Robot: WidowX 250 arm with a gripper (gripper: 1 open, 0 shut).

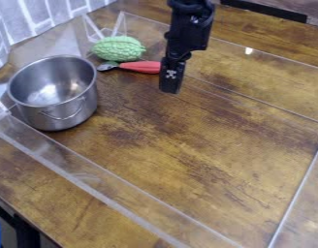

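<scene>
The black gripper [174, 77] hangs at the top centre, its fingertips low over the table beside the right end of a red-handled utensil [141, 66]. Whether its fingers are open or shut is hard to tell. A green bumpy vegetable, like a bitter melon [117, 48], lies behind the utensil to the left. A steel pot [51, 102] stands at the left.
The wooden table [201, 165] is clear across the centre, right and front. Clear panels or edging run along its left and right sides, and a light cloth lies at the back left corner.
</scene>
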